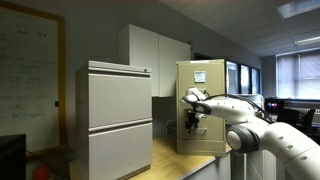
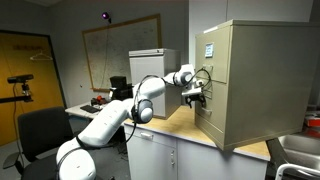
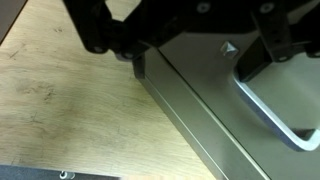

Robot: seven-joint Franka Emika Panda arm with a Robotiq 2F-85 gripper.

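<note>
A tall beige filing cabinet (image 1: 201, 78) stands on the wooden counter, its drawer fronts facing the arm. In the wrist view, a silver loop handle (image 3: 276, 118) juts from a drawer front beside a small square lock or stud (image 3: 229, 48). My gripper is open at this drawer front, one dark finger on each side of the view. The right finger overlaps the handle's upper end; whether it touches cannot be told. Nothing shows held between the fingers. From the second exterior view, the gripper (image 2: 193, 100) is close to the cabinet's front (image 2: 209, 77).
A white two-drawer cabinet (image 1: 119, 110) stands on the counter at the left. Bare wooden counter (image 2: 184, 124) lies below the gripper. Wall cupboards (image 1: 158, 60) hang behind. An office chair (image 2: 40, 135) stands beside the arm's base.
</note>
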